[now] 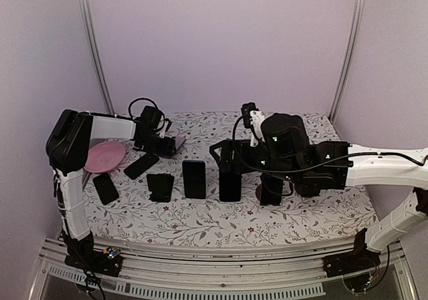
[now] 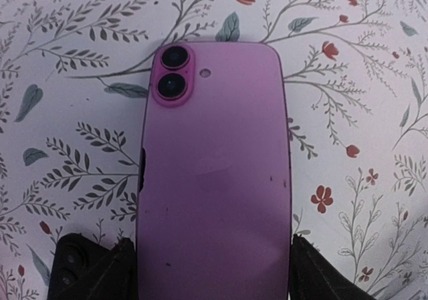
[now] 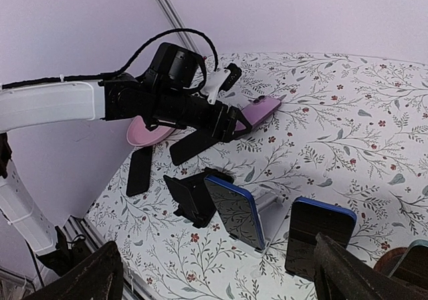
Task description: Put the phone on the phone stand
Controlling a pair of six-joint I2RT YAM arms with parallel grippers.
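Note:
A pink phone (image 2: 212, 146) is held back up in my left gripper above the back left of the table. My left gripper (image 1: 167, 146) has it by its near end, fingers at either side of it in the left wrist view. A black stand (image 3: 190, 196) stands empty front left, beside a phone standing upright on another stand (image 3: 231, 210). My right gripper (image 1: 224, 154) hangs open above the middle right, nothing between its fingers.
Further upright phones (image 3: 321, 230) stand to the right. A pink plate (image 1: 105, 157) and dark phones (image 1: 105, 188) lie at the left. The back middle of the table is clear.

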